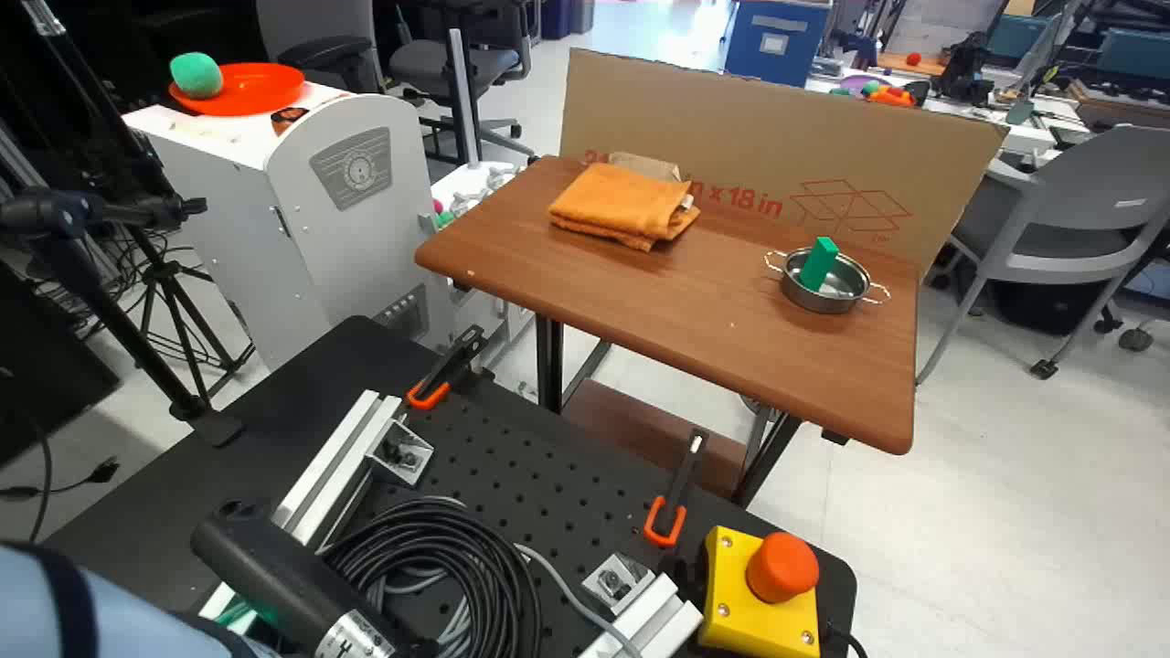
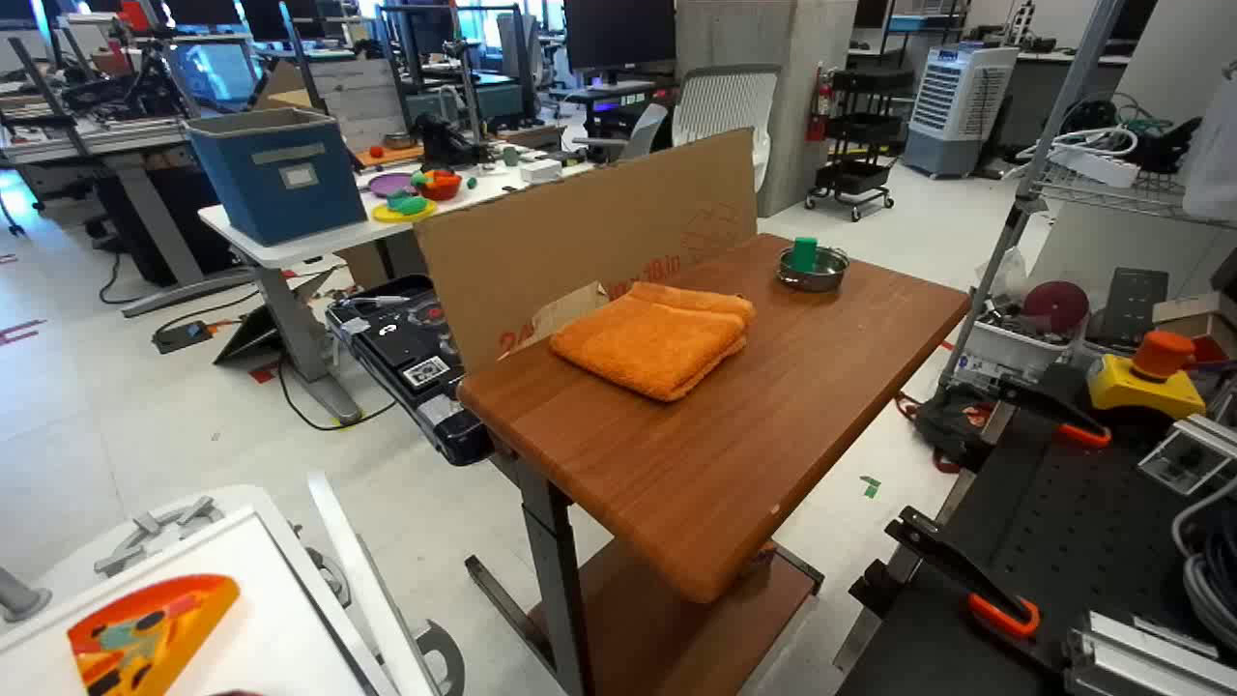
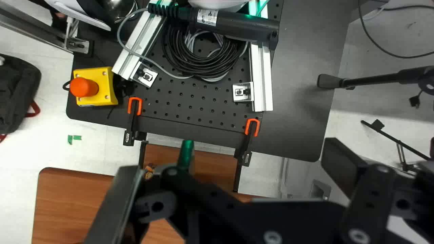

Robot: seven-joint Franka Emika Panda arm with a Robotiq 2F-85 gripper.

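Note:
A folded orange towel (image 1: 625, 204) lies on the brown table, and it appears again as the towel (image 2: 656, 336) in the second exterior view. Toward one end of the table stands a small metal pot (image 1: 824, 300) with two handles. Inside this pot (image 2: 825, 278), a green block (image 1: 818, 263) leans at a tilt; the same block (image 2: 803, 254) rises above the rim. My gripper is open, its fingers (image 3: 339, 162) wide apart with nothing held between them. It looks down on the black base and a table edge; neither exterior view includes it.
Cardboard (image 1: 757, 164) walls the table's far side. The tabletop (image 1: 702, 285) is bare between towel and pot and along its near edge. My black base (image 3: 228, 97) carries coiled cable (image 3: 203, 61), orange-tipped clamps (image 3: 252, 126) and a yellow box with a red button (image 3: 83, 87).

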